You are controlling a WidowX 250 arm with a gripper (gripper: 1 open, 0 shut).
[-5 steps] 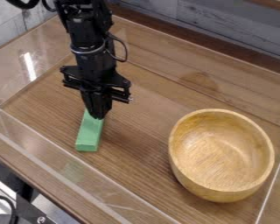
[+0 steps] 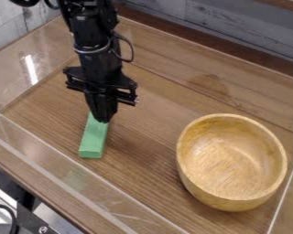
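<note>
The black robot arm reaches down from the top left, and its gripper [image 2: 103, 115] hangs just over the upper end of a green rectangular object [image 2: 94, 142] lying on the wooden table. The fingertips look close together, with nothing clearly visible between them. Whether they touch the green object cannot be told from this view.
A large yellow oval bowl [image 2: 231, 164] stands on the right side of the table [image 2: 149, 196]. The middle and back of the table are clear. A cable runs at the lower left corner.
</note>
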